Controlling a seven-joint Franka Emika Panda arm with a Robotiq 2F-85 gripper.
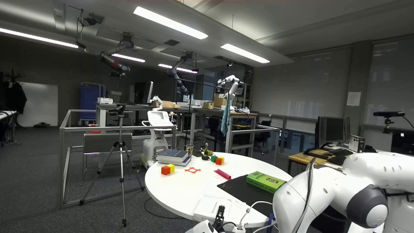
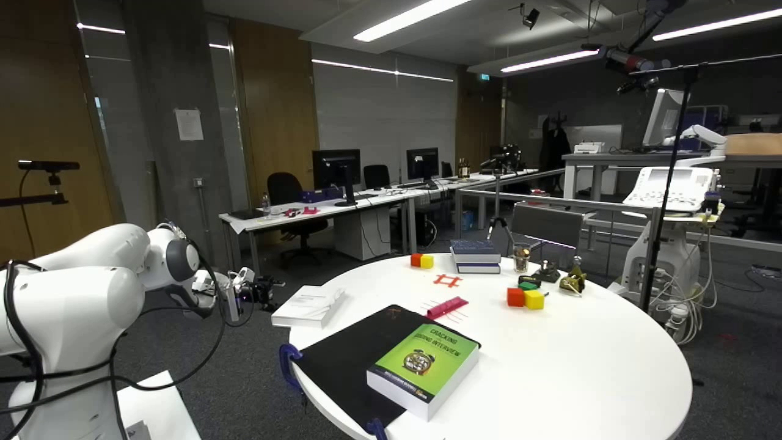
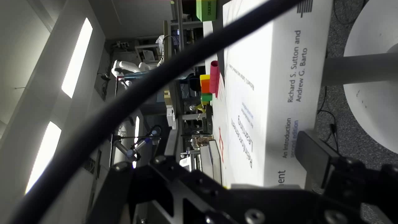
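A white book, "Reinforcement Learning" by Sutton and Barto, lies flat at the round table's edge, partly overhanging it. Its printed spine faces the wrist camera. My gripper is open in front of the spine, with one finger pad above the cover's level and the other pad by the spine's lower edge. Whether either pad touches the book cannot be told. From outside, the gripper is level with the table edge, close to the book. A black cable crosses the wrist view.
On the table are a green book on a black mat, a pink roll, coloured cubes and stacked blue books. Blue clamps grip the near edge.
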